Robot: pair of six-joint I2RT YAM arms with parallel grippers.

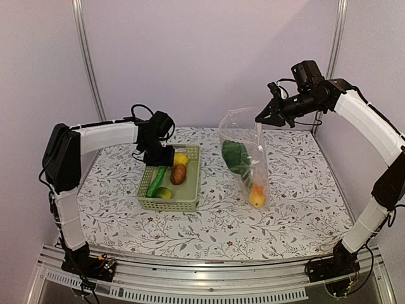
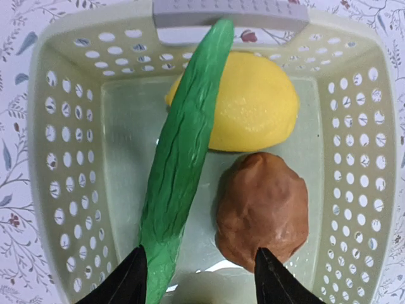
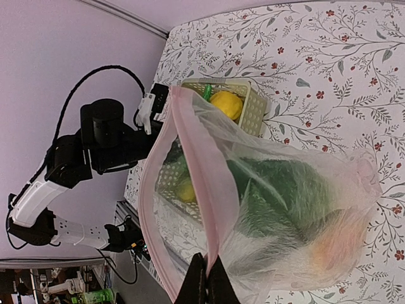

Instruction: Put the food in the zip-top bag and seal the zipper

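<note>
My left gripper (image 1: 167, 158) is over the basket, open with nothing between its fingers. Below it in the left wrist view, a long green vegetable (image 2: 183, 145) leans along the left side, its far end over the yellow lemon-like food (image 2: 259, 104). A brown potato-like food (image 2: 262, 209) lies to the right. The right gripper is shut on the pink-edged rim of the clear zip bag (image 3: 218, 190), whose mouth gapes open. Inside the bag are a dark green food (image 1: 235, 156) and an orange-yellow one (image 1: 257, 196) at the bottom.
A pale green perforated basket (image 1: 193, 183) stands left of the bag, also holding a greenish-yellow food (image 1: 163, 192) near its front. The patterned table (image 1: 215, 231) is bare in front and to the right.
</note>
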